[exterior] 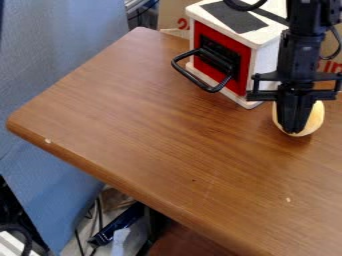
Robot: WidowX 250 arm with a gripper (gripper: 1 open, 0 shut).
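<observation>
My black gripper [293, 118] points down at the right of the camera view, in front of a round pale yellow object [313, 117] on the wooden table [147, 140]. The fingers overlap that object, and whether they grip it is not clear. A white and red toy oven [231, 70] with a black front handle stands behind and to the left of the gripper.
The left and middle of the table are clear. A cardboard box [174, 14] is at the back. Blue fabric [60, 60] lies beyond the left edge, with cables and clutter below it.
</observation>
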